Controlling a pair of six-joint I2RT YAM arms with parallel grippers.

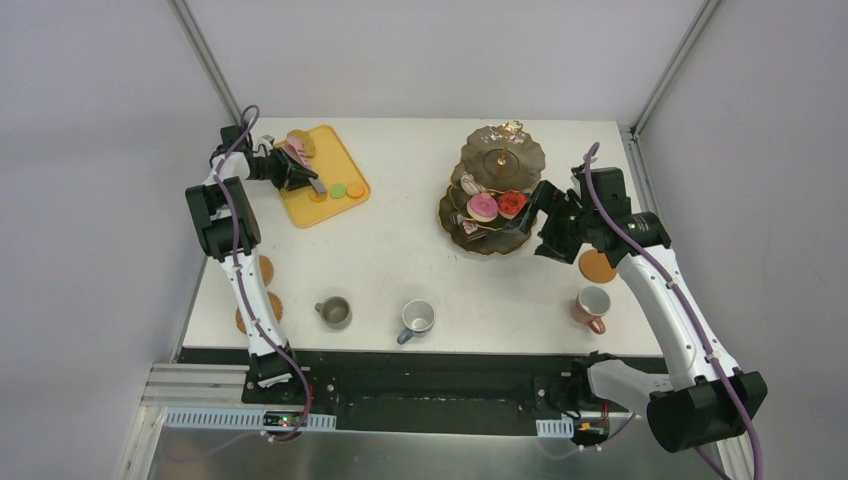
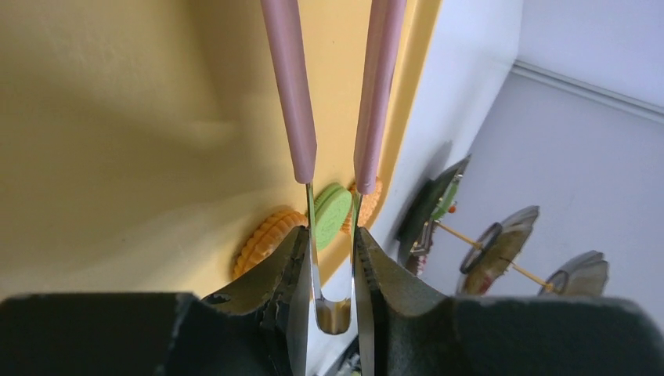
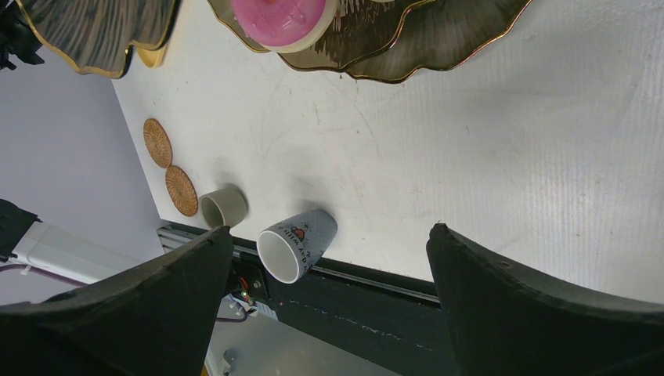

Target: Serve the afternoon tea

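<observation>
A yellow tray (image 1: 350, 170) at the back left carries orange and green macarons (image 1: 338, 191) and a tan pastry (image 1: 304, 142). Above its left part my left gripper is shut on pink-armed tongs (image 2: 292, 86), near their metal bend. The tongs' two pink arms stand apart, nothing visible between them. In the tiered stand (image 1: 528, 160) at centre right sit a pink donut (image 1: 482, 205), a red pastry (image 1: 512, 203) and dark sweets on the lowest plate. My right gripper is open and empty, just right of the stand.
Along the front edge are a grey-green cup (image 1: 335, 312), a white mug (image 1: 419, 316) and a pinkish mug (image 1: 592, 305). Brown coasters (image 1: 597, 266) lie at the right and under the left arm. The table's middle is clear.
</observation>
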